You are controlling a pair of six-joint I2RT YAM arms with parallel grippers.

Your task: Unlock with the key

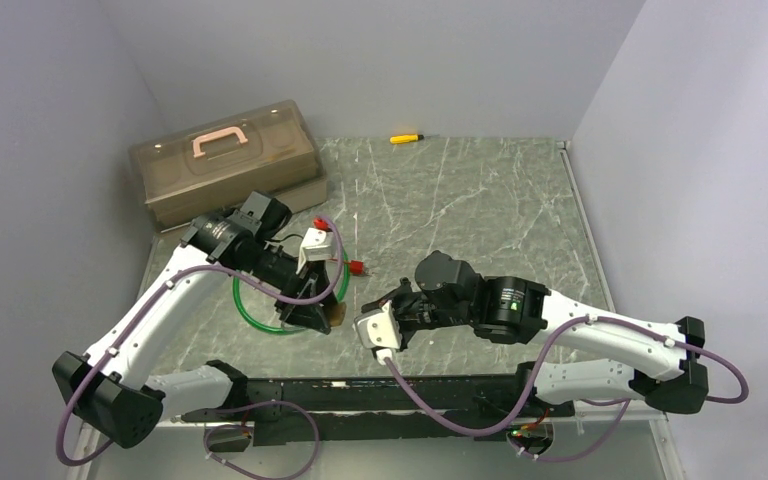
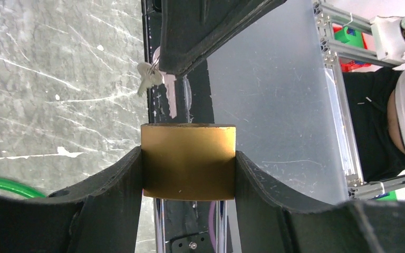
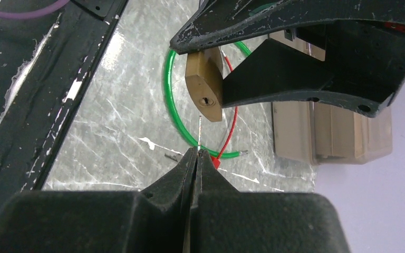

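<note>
A brass padlock is clasped in my left gripper (image 1: 326, 312); the right wrist view shows its keyhole face (image 3: 205, 100). Close by, my right gripper is shut on a key (image 3: 200, 128), whose thin blade stands upright from the fingertips just below the keyhole, apart from it. The left wrist view shows the key (image 2: 171, 99) hanging beside a second small key (image 2: 147, 79) on a ring, just beyond the padlock.
A green hose (image 1: 260, 324) and red leads lie on the marble tabletop (image 1: 460, 200) behind the grippers. A toolbox (image 1: 222, 160) stands back left, and a yellow screwdriver (image 1: 404, 139) at the back.
</note>
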